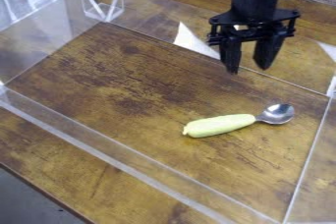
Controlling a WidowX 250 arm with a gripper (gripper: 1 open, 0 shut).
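Note:
A spoon with a pale yellow-green handle [218,125] and a silver bowl [277,113] lies on the wooden floor of a clear-walled tray, right of centre and toward the front. Above and behind it, at the top right, hangs the black gripper [250,56], open, with nothing visible between its fingers and apart from the spoon.
Low transparent walls [144,157] border the work area on the wooden table [66,189]. White angled pieces stand along the back. The left and middle of the tray floor are clear.

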